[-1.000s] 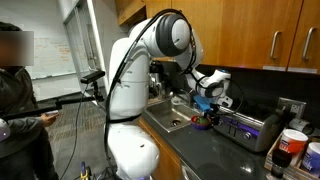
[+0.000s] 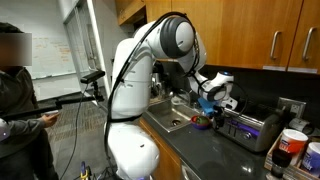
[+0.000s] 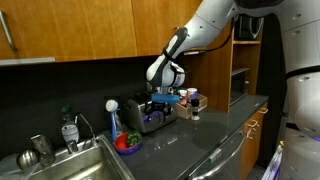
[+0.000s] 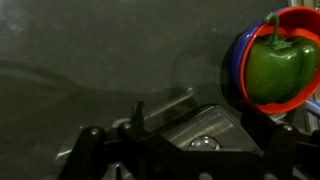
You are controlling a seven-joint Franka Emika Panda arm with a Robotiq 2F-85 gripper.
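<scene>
A green pepper (image 4: 280,72) lies in a red bowl (image 4: 294,14), which sits inside a blue bowl (image 4: 238,66) at the upper right of the wrist view. In exterior view 2 the bowls (image 3: 128,143) stand on the counter by the sink. My gripper is open, its dark fingers spread along the bottom of the wrist view with nothing held between them. It hangs above the counter, to one side of the bowls and apart from the pepper.
The sink (image 3: 75,165) lies beside the bowls. A silver toaster (image 2: 240,130) stands against the back wall. Cups (image 2: 291,142) and cans crowd the counter's far end. Bare dark counter (image 3: 190,150) stretches across the front.
My gripper has shifted and turned slightly at the wrist above the counter. The bowls and the other items appear unmoved.
</scene>
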